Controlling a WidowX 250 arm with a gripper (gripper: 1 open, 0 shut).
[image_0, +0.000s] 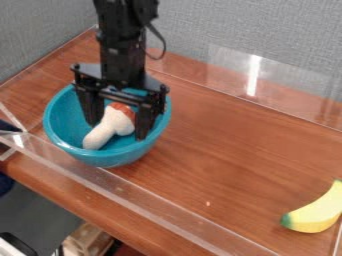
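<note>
A teal bowl sits upright on the wooden table at the left, holding a white object with an orange top. My black gripper is open, lowered over the bowl, its fingers near the rim and the object inside. Whether the fingertips touch either is hard to tell.
A yellow toy banana lies at the front right of the table. The middle of the tabletop is clear. Clear panels edge the table at the back and front left, with grey walls behind.
</note>
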